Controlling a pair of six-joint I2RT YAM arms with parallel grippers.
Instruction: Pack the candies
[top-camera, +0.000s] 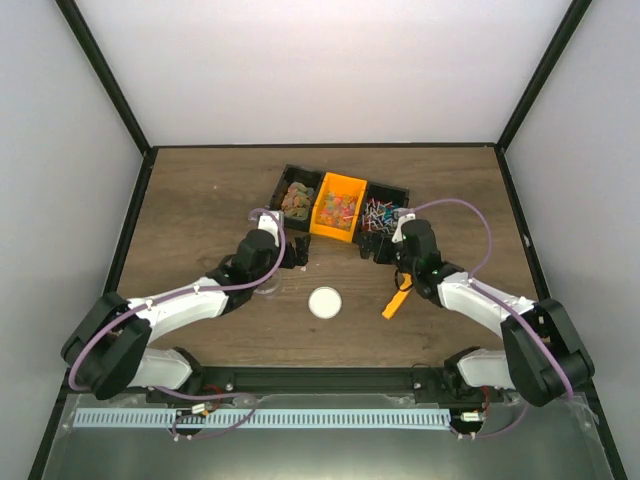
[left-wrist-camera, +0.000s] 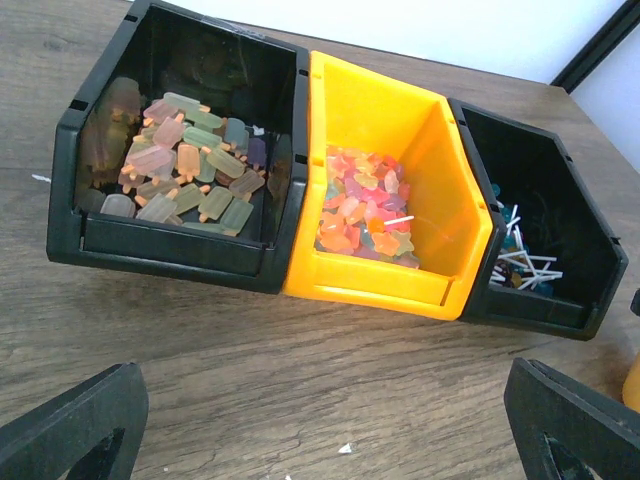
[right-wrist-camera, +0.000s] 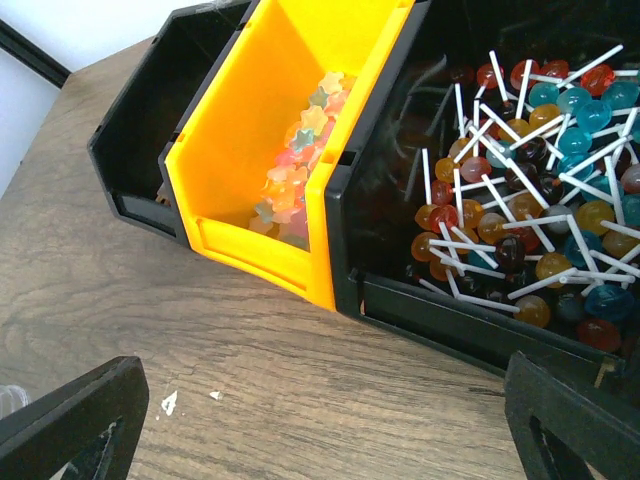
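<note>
Three bins stand joined in a row at the back: a black bin (left-wrist-camera: 175, 247) of ice-pop candies (left-wrist-camera: 185, 160), a yellow bin (left-wrist-camera: 370, 285) of gummy candies (left-wrist-camera: 365, 205), and a black bin (right-wrist-camera: 450, 325) of lollipops (right-wrist-camera: 510, 230). My left gripper (top-camera: 298, 250) is open in front of the ice-pop bin, nothing between its fingers. My right gripper (top-camera: 376, 250) is open in front of the lollipop bin, also empty.
A white round lid (top-camera: 325, 302) lies mid-table, with a clear container (top-camera: 268, 287) partly under the left arm. A long yellow object (top-camera: 394, 303) lies by the right arm. The table's sides are clear.
</note>
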